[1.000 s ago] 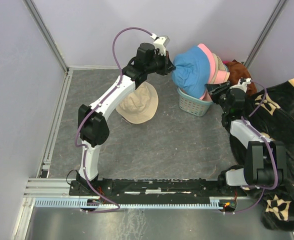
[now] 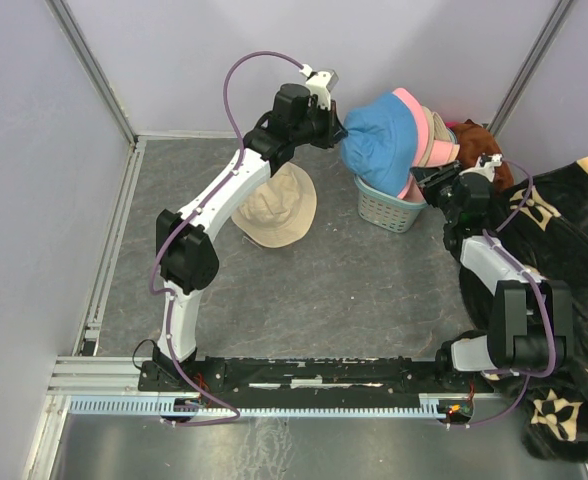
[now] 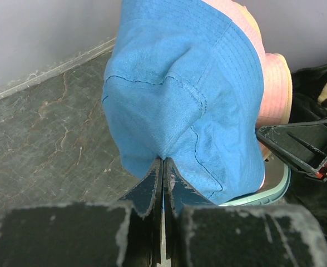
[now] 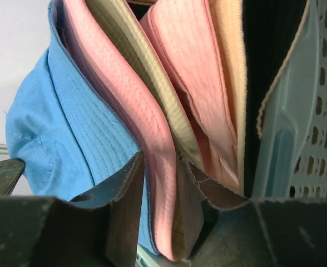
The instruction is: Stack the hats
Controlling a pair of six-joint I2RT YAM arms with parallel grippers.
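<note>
A blue hat with a pink lining (image 2: 379, 142) leans out of the basket on its left side. My left gripper is shut on a pinch of its blue crown. Behind it in the right wrist view stand a khaki brim (image 4: 169, 92) and a pink hat (image 4: 191, 61), packed on edge. At the basket's front right, my right gripper is part open, its fingers around the blue hat's pink brim edge; whether they press on it I cannot tell. A beige hat (image 2: 277, 205) lies alone on the floor, brim spread, beneath the left arm.
The pale green basket (image 2: 386, 210) holds several hats, with a brown cloth item (image 2: 486, 145) at its back right. A black patterned blanket (image 2: 554, 240) fills the right side. The grey floor's middle is clear.
The left gripper and blue hat have moved a little left.
</note>
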